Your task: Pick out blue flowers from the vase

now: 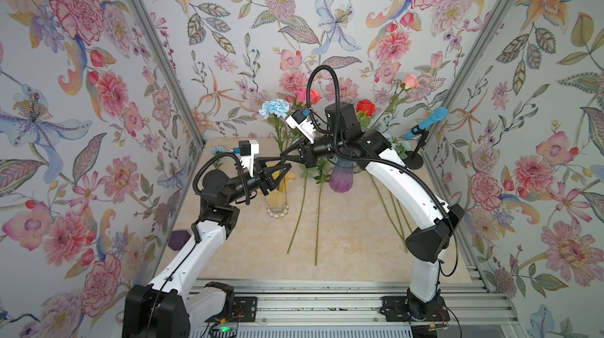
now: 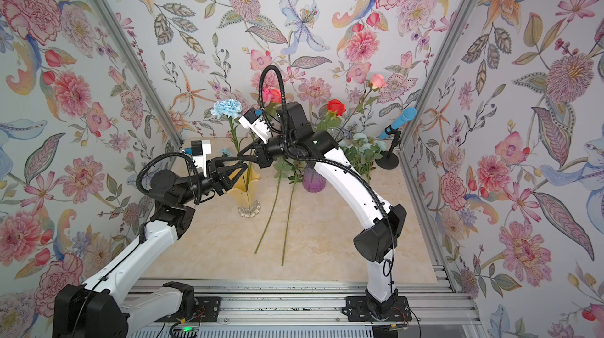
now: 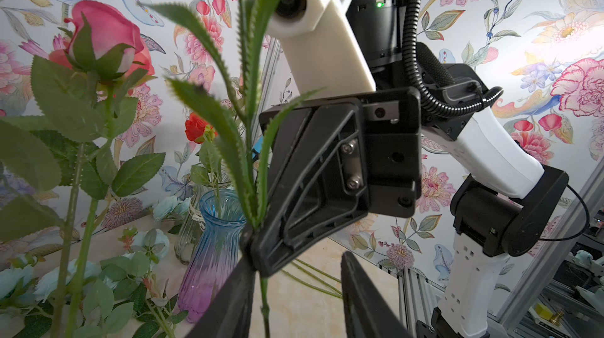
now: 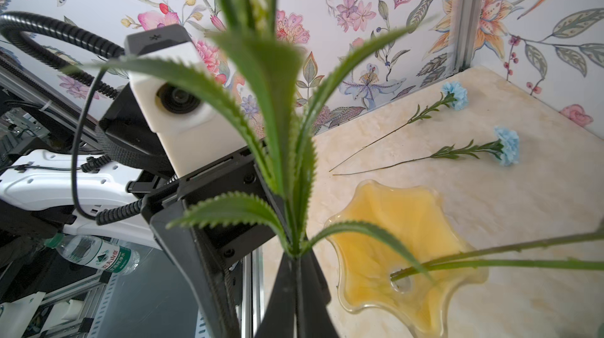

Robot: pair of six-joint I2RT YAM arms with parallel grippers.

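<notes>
A blue carnation stands upright, its stem in my right gripper, which is shut on it high above the yellow vase. My left gripper is at that stem just below the right gripper, its fingers parted around or near it. Pink roses stand beside it. Two more blue carnations lie on the table at the back left.
A purple-blue vase, a red rose, loose pale flowers and long stems occupy the middle and right. The table's front is mostly clear. A blue cylinder on a stand is at the back right.
</notes>
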